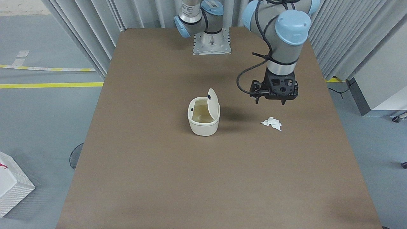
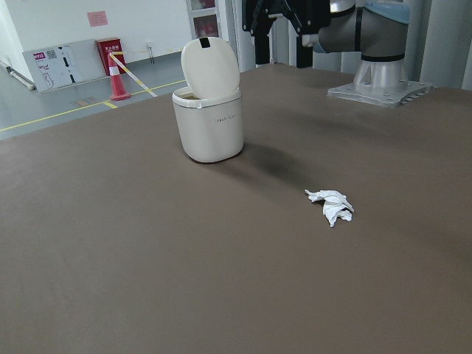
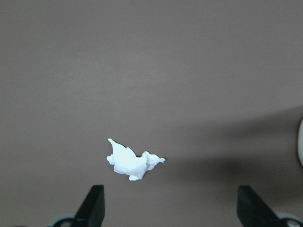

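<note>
A white crumpled tissue [image 1: 271,122] [image 2: 331,206] [image 3: 130,161] lies on the brown table. A small white trash can [image 1: 203,126] [image 2: 209,126] stands to its left in the front view, with its lid [image 1: 213,103] raised. My gripper [image 1: 269,102] is above and behind the tissue in the front view. In the wrist view its two fingertips are wide apart, with nothing between them, and the tissue sits just beyond them.
The table [image 1: 213,175] is otherwise clear. The arm's white base plate [image 1: 206,49] is at the back edge. Curtains hang behind the table and floor surrounds it.
</note>
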